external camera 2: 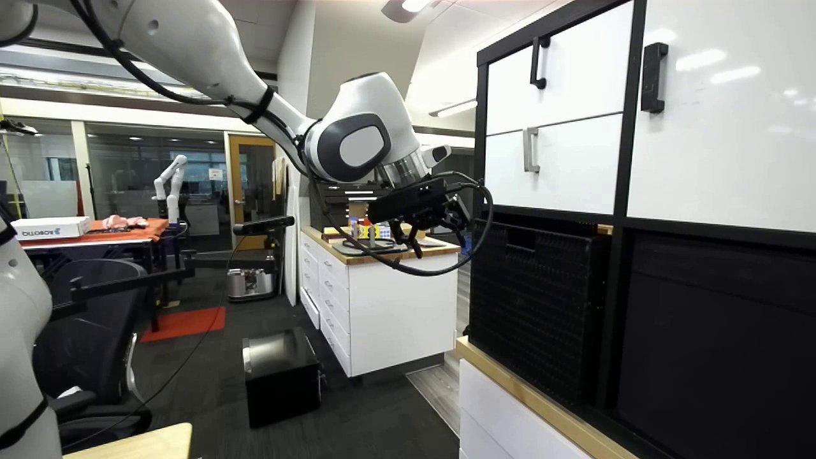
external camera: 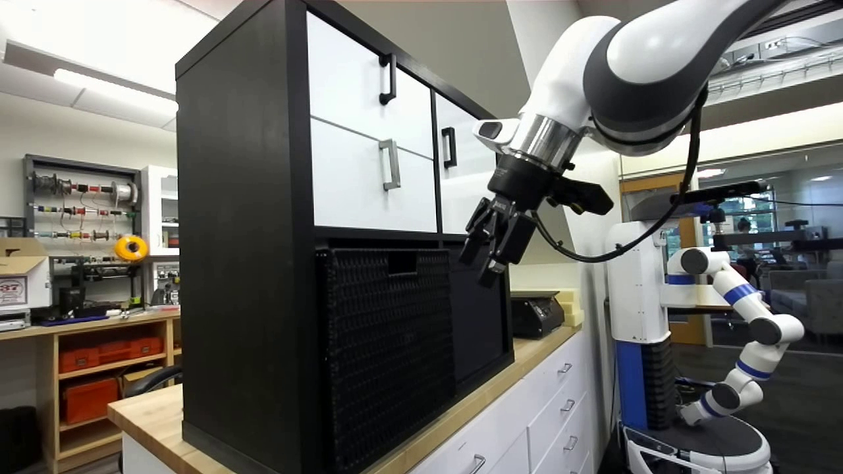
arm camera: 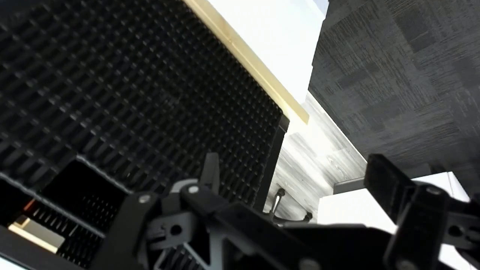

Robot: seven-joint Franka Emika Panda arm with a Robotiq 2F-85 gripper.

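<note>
My gripper (external camera: 479, 268) hangs in the air in front of the cabinet, tilted downward and open. In the wrist view, a wide gap with nothing in it separates the fingers of my gripper. A black woven basket (external camera: 387, 347) fills the cabinet's lower left compartment; its rectangular hand slot shows near the top edge. The same basket (arm camera: 148, 90) takes up the left of the wrist view, apart from the fingers as far as I can tell. Above it are two white drawers with a black handle (external camera 2: 539, 61) and a grey handle (external camera 2: 530, 150), both closed.
A white door with a black handle (external camera: 448, 147) is closed at the cabinet's upper right. Below it the dark compartment (external camera 2: 719, 344) shows nothing clearly. The wooden countertop (external camera: 458, 399) has a narrow ledge before the cabinet. A black device (external camera: 537, 315) stands beyond it.
</note>
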